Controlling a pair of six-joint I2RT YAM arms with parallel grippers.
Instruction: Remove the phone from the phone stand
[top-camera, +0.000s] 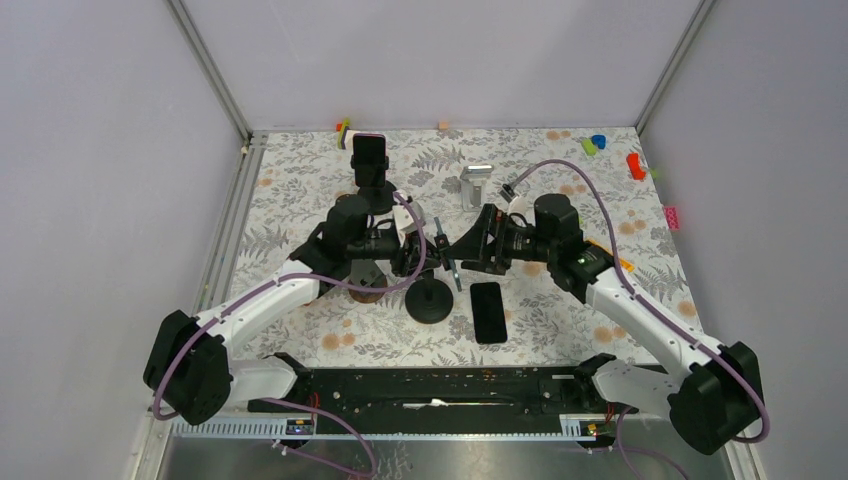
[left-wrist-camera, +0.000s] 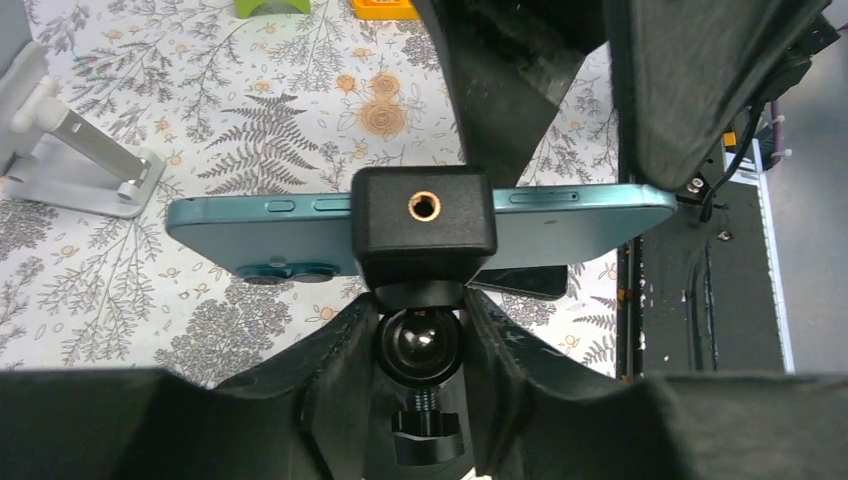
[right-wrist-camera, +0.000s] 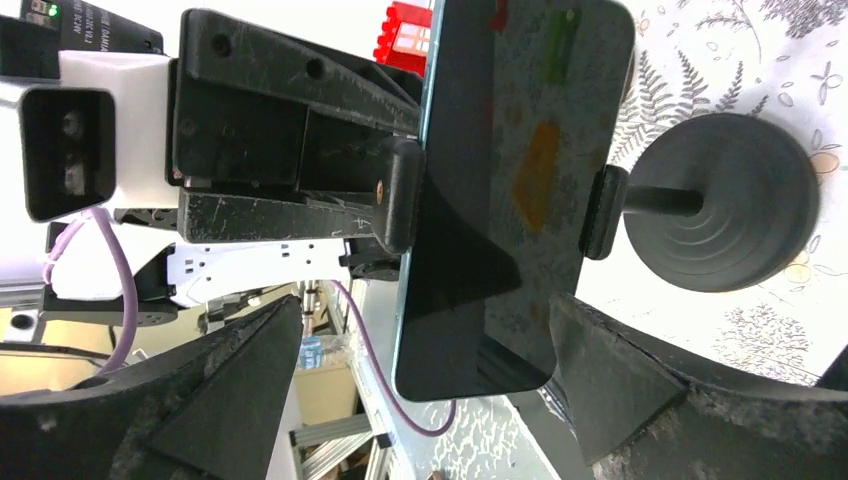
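Note:
The teal-edged phone (left-wrist-camera: 270, 220) is held on edge in the clamp (left-wrist-camera: 425, 215) of the black phone stand (top-camera: 428, 300). My left gripper has its fingers close on both sides of the stand's ball-joint neck, behind the phone; whether they press on it is unclear. In the right wrist view the screen of the phone (right-wrist-camera: 500, 230) faces me, with the stand's base at right. My right gripper is open, its two fingers wide on either side of the phone's near end without gripping it.
A second black phone (top-camera: 489, 313) lies flat on the table just below the right gripper. Another stand holding a phone (top-camera: 370, 160) is at the back left, and a white stand (top-camera: 476, 185) stands at the back middle. Small coloured pieces lie at the back right.

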